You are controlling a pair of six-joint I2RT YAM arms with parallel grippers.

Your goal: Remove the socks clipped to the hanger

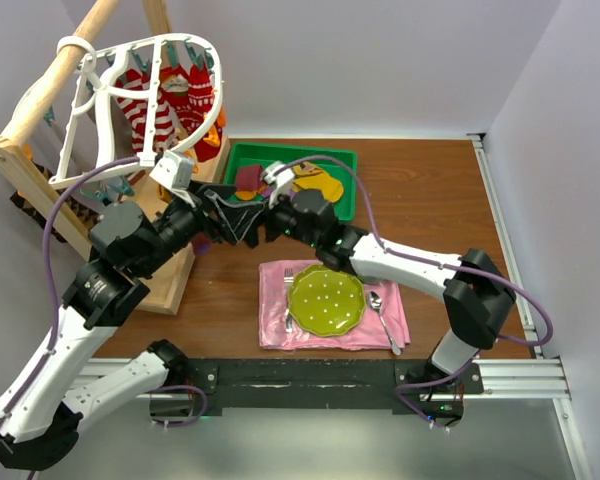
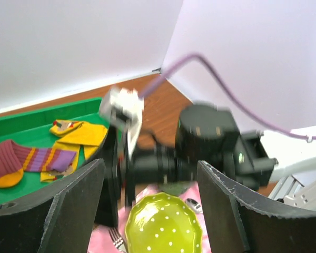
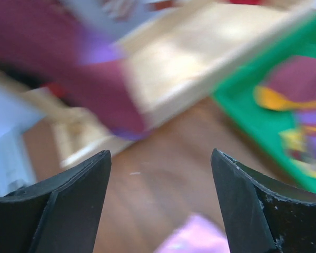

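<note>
Socks hang from clips on the white hanger (image 1: 110, 91) at top left, red-striped ones (image 1: 138, 112) among them. My left gripper (image 1: 235, 222) and right gripper (image 1: 265, 222) are close together below the hanger. The right wrist view shows a blurred maroon sock (image 3: 95, 79) hanging ahead of the right fingertips, which stand apart with nothing clearly between them. The left fingers are apart in the left wrist view, with the right arm beyond. Removed socks, one striped (image 2: 34, 158) and one yellow (image 2: 81, 137), lie in the green tray (image 2: 52, 113).
The pink cloth (image 1: 275, 335) holds a green plate (image 1: 325, 300), fork and spoon (image 1: 380, 308). The mug is mostly hidden by the right arm. The wooden stand (image 1: 35, 185) fills the left; bare table lies at right.
</note>
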